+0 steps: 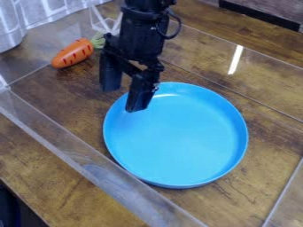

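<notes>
My black gripper [126, 82] hangs open over the back-left part of a blue plate [175, 142], its two fingers spread apart with nothing visible between them. An orange carrot-shaped object [73, 51] with a pale top lies to the upper left, behind and left of the gripper.
A wooden surface [243, 80] surrounds the plate, with free room at the right and back. A clear plastic edge runs diagonally along the lower left. A white crumpled item [21, 19] is at the top left corner.
</notes>
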